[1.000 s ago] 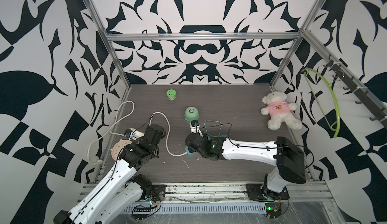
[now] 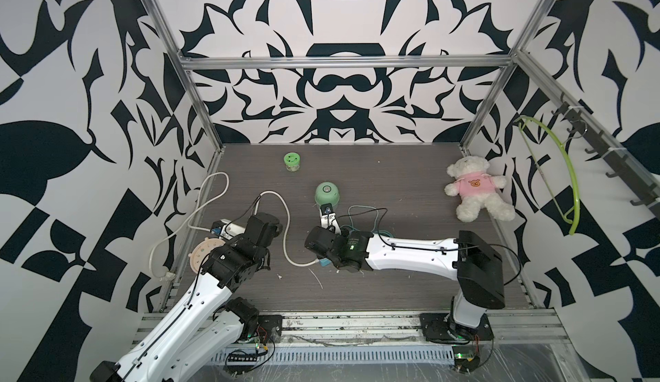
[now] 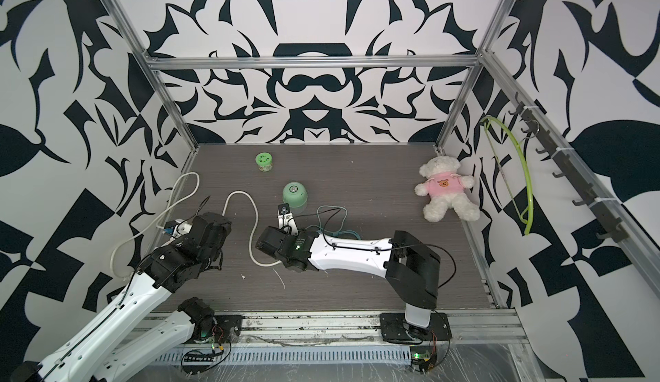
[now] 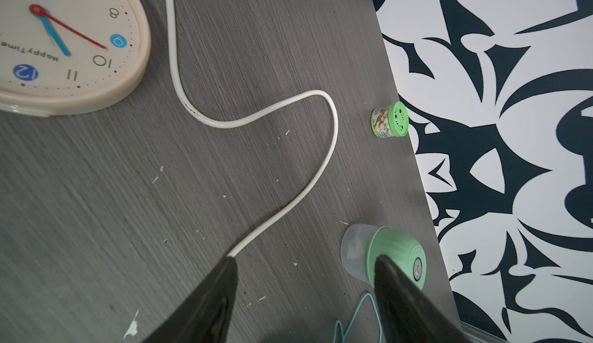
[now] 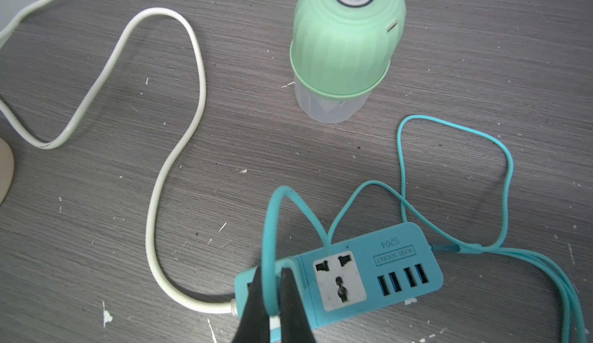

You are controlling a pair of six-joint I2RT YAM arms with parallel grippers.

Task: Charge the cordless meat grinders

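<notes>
The green meat grinder (image 5: 347, 34), with a clear cup beneath, stands upright on the table; a small port shows on its side in the right wrist view. My right gripper is shut on the teal charging cable (image 5: 271, 244), whose end runs down between the fingers; the plug itself is hard to make out. Under those fingers lies the teal power strip (image 5: 395, 269) with its socket and USB slots, partly covered. Over bare table my left gripper is open and empty, with the grinder (image 4: 395, 256) beyond one finger.
A white cord (image 5: 161, 182) curves from the strip to the left. The clock (image 4: 68, 40) lies on the left, and a small green-lidded can (image 4: 390, 120) is at the back. A teddy bear (image 2: 477, 188) sits at the right. Open table lies between bear and grinder.
The right arm has shifted slightly to the left, with its wrist moving left over the power strip. My left arm, the grinder and the other objects look the same.
</notes>
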